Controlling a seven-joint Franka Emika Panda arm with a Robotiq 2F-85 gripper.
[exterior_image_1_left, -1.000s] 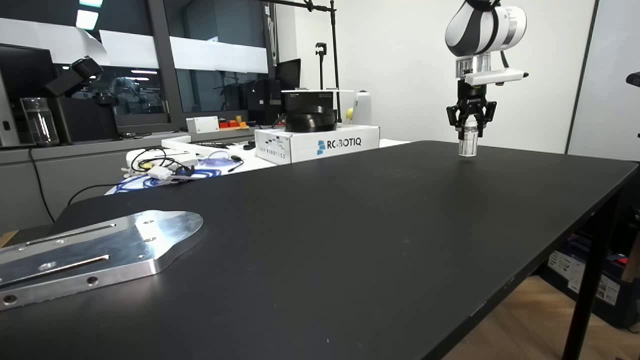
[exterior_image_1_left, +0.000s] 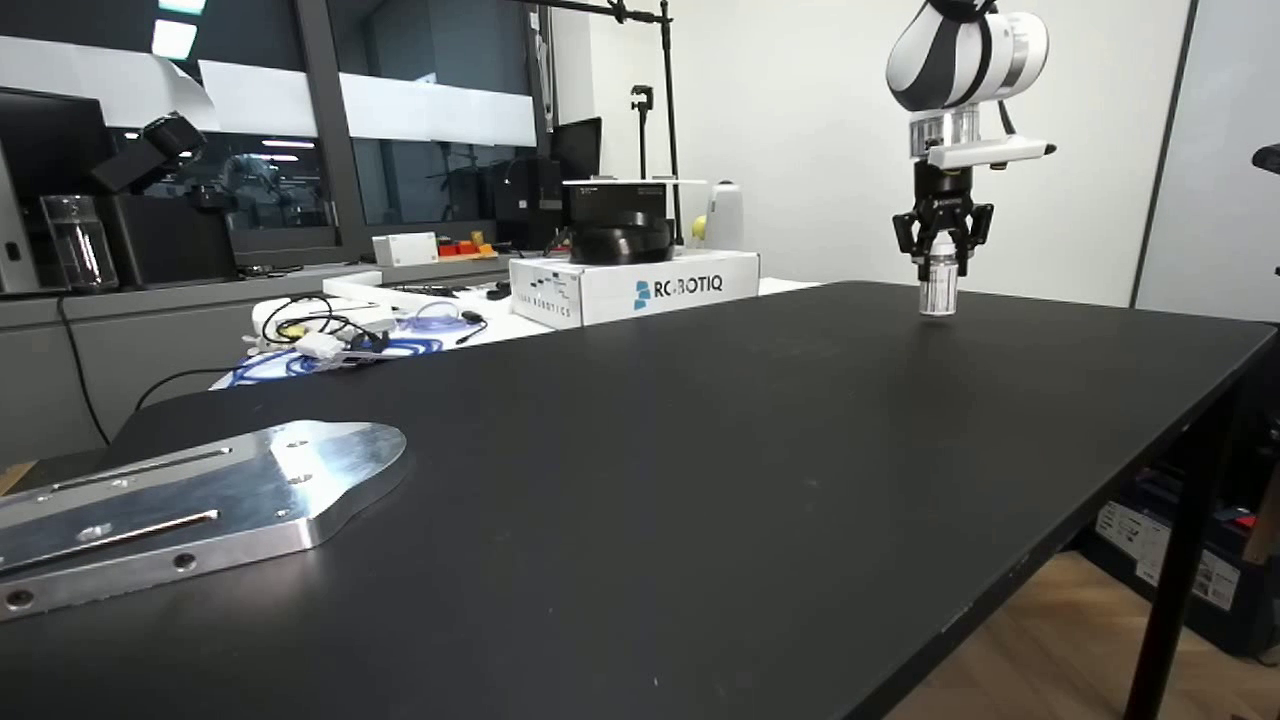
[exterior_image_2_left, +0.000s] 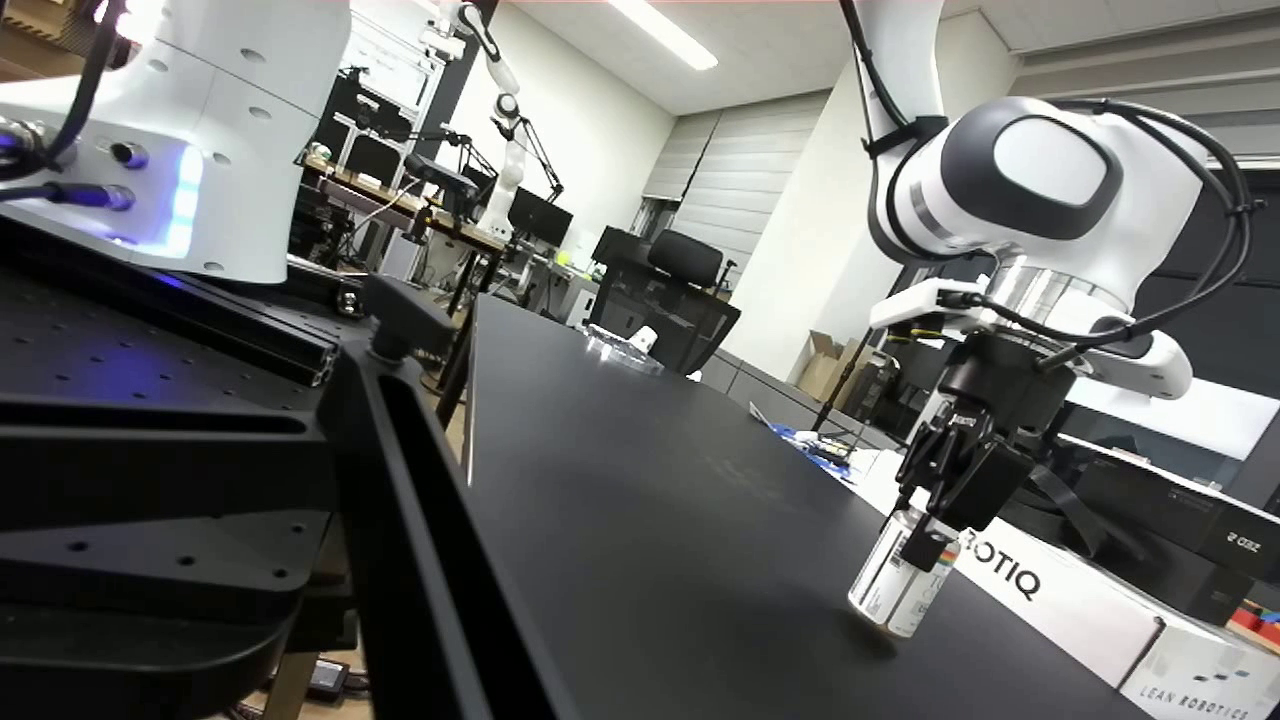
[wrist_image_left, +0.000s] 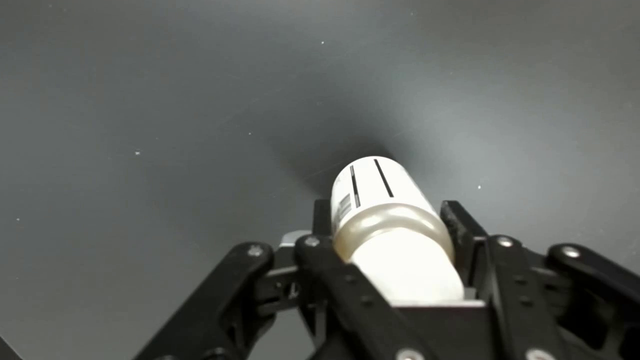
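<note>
Between the fingers of my gripper is a white bottle (wrist_image_left: 384, 186) with a printed label and a white cap, gripped near its shoulder. In exterior view 1 the bottle (exterior_image_1_left: 938, 288) hangs upright below the gripper (exterior_image_1_left: 942, 246), at the far end of the black table (exterior_image_1_left: 672, 480). From the other side, exterior view 2 shows the bottle (exterior_image_2_left: 902, 576) under my gripper (exterior_image_2_left: 930, 516), its base close above the table with a shadow beneath. The base does not touch the table.
A white Robotiq box (exterior_image_1_left: 648, 288) stands beside the table's far edge. Cables (exterior_image_1_left: 336, 342) lie on a side surface. A metal plate (exterior_image_1_left: 204, 492) occupies the near left of the table in exterior view 1. The table's middle is bare.
The arm and the bottle in its grip have shifted very slightly; the bottle sits a touch lower in exterior view 1. Nothing else differs.
</note>
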